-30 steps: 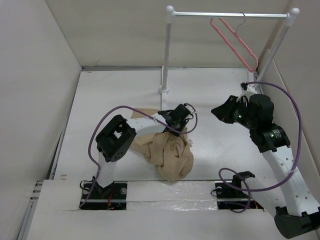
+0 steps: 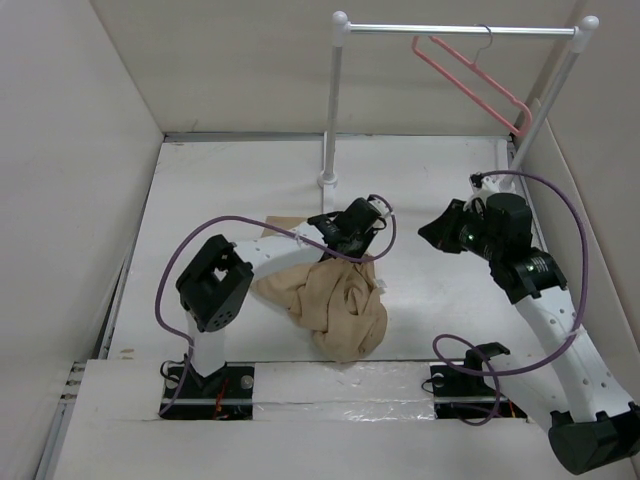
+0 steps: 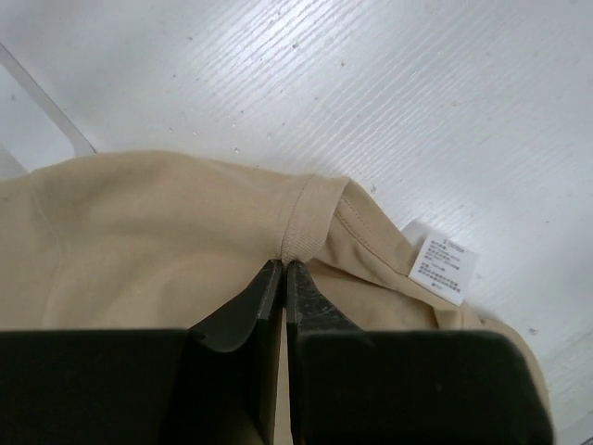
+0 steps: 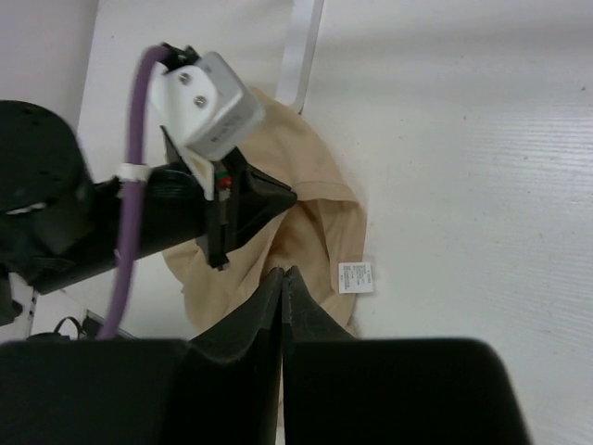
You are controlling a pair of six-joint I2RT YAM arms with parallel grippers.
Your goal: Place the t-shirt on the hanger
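Note:
The tan T-shirt lies crumpled on the white floor, a white label at its folded edge. My left gripper is shut at that folded edge, its tips on the fabric; whether cloth is pinched between them is unclear. My right gripper hovers to the right, apart from the shirt, pointing toward it; in the right wrist view its fingertips appear together. A pink hanger hangs by its hook from the rail at the back right.
The white rack's rail spans two posts, the left post standing behind the shirt. Bare floor lies left of the shirt and between it and my right arm. Walls bound both sides.
My right arm has shifted slightly left and down in the top view, its cable moving with it. My left arm has moved very slightly; the hanger has swung a little.

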